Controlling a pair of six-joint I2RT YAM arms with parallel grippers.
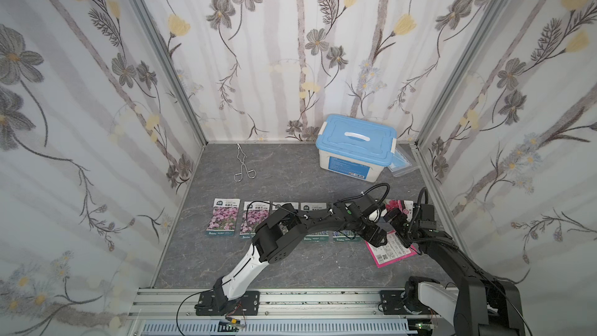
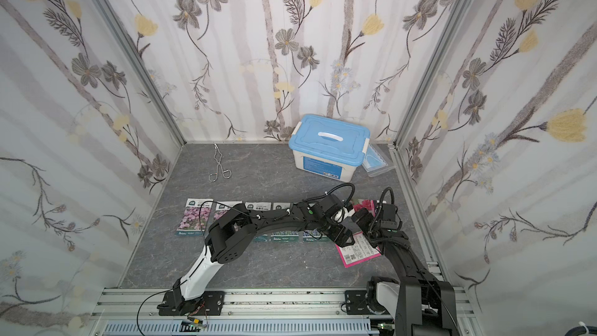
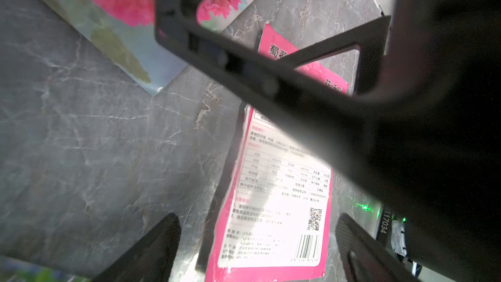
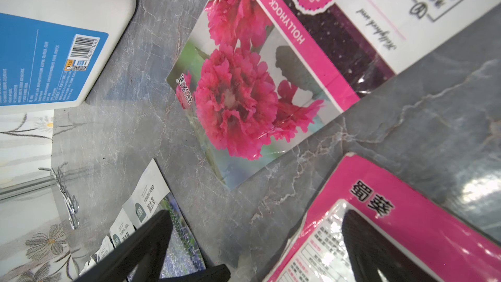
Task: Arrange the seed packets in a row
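Along the table lies a row of seed packets, the leftmost a pink-flower packet (image 1: 224, 216); my left arm covers parts of the others. A packet lying back side up, pink-edged with printed text (image 3: 276, 188), is at the row's right end, set askew. Behind it rests a hollyhock packet with a red bloom (image 4: 234, 99), turned at an angle. My left gripper is open above the pink-edged packet, its fingers at either side. My right gripper also stands open over that packet's top end, near the left one, with nothing held.
A blue-lidded box (image 1: 357, 140) stands at the back right, a clear plastic bag (image 1: 403, 163) beside it. Metal tongs (image 1: 243, 165) lie at the back left. Both arms are close together at the right; the table's back middle is free.
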